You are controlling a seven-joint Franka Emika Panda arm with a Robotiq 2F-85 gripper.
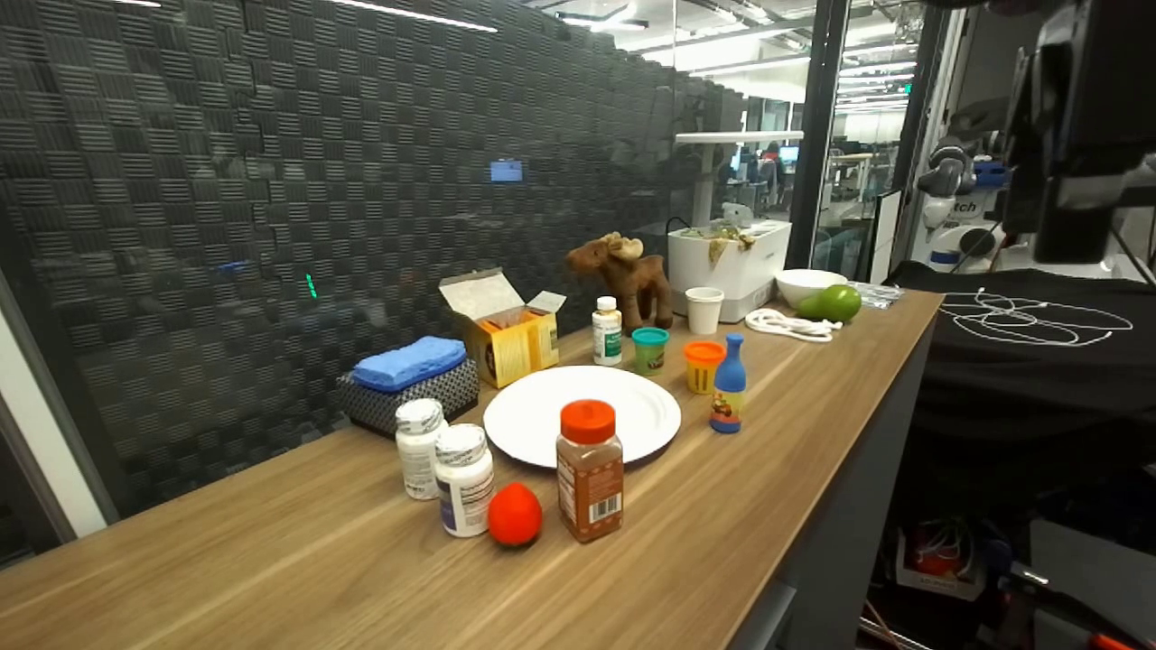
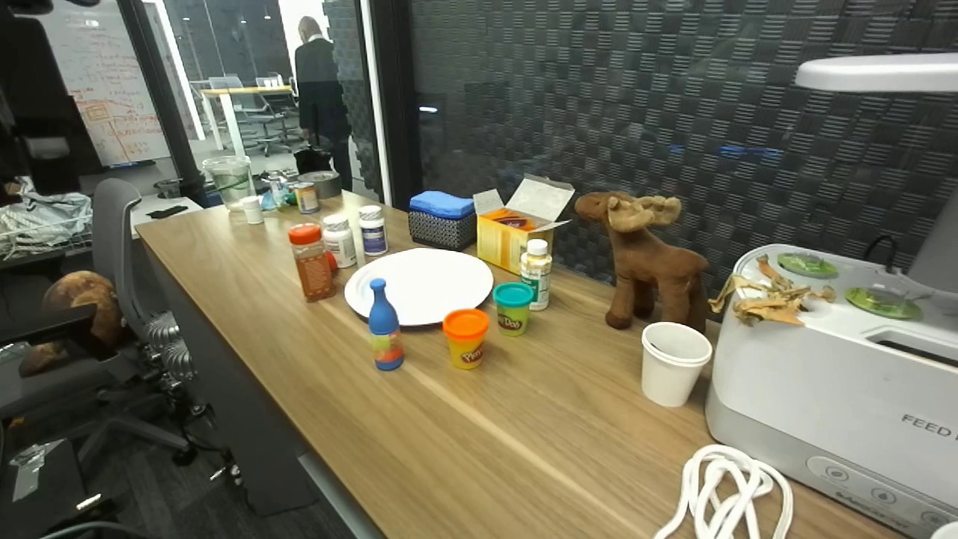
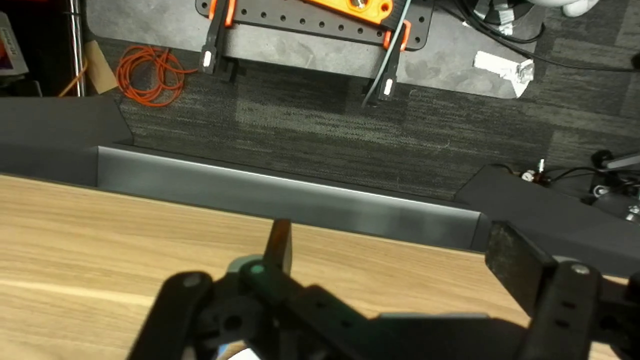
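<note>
My gripper is open over the counter's front edge in the wrist view, its two fingers wide apart and nothing between them. In exterior view 1 part of the dark gripper shows at the upper right, clear of the counter. A white plate (image 1: 531, 417) lies mid-counter. Around it stand a red-capped spice jar (image 1: 591, 477), a blue bottle (image 1: 728, 388), an orange-lidded tub (image 2: 466, 340), a teal-lidded tub (image 2: 513, 310) and a white-capped bottle (image 2: 536, 274). Two white pill bottles (image 1: 463, 482) stand beside a red ball-like object (image 1: 515, 515).
Along the back wall are a blue cloth (image 2: 442, 203) on a black box, an open yellow box (image 2: 503, 238), a plush moose (image 2: 648, 256) and a white planter (image 2: 808, 377). A paper cup (image 2: 673, 364) and white rope (image 2: 732, 494) lie nearby. The front strip of counter is mostly clear.
</note>
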